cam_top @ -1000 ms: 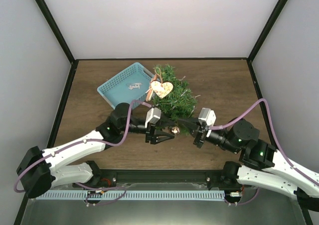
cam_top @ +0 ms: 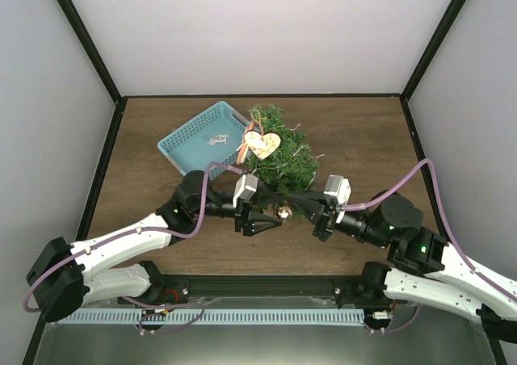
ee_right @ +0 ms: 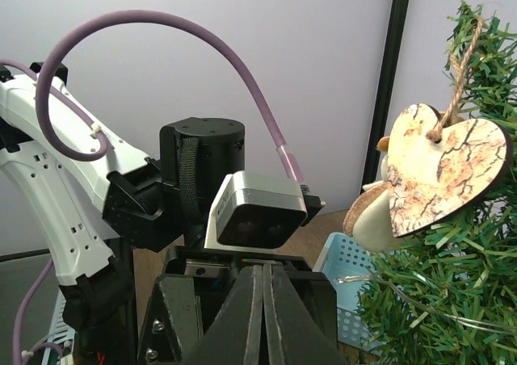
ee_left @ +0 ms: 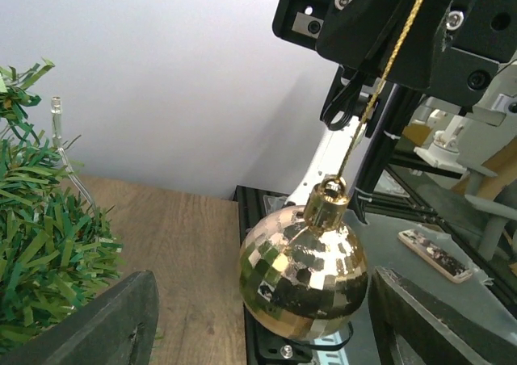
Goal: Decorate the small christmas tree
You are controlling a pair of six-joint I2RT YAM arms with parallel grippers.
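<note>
The small tree (cam_top: 287,163) stands mid-table, with wooden heart ornaments (cam_top: 262,145) (ee_right: 444,167) on it. A gold mirrored bauble (ee_left: 303,272) hangs by a gold cord beneath my right gripper, which is shut at the front of the tree; in the top view the bauble (cam_top: 284,212) shows between the two grippers. My left gripper is open below and around the bauble, its fingers apart at either side of the frame; whether either touches it I cannot tell.
A light blue basket (cam_top: 174,147) with small light pieces inside sits left of the tree. The table's front strip and right side (cam_top: 376,139) are bare.
My left gripper's fingers look slightly lower or farther apart beside the bauble than one second ago, leaving more of it visible from above. The right arm has hardly moved.
</note>
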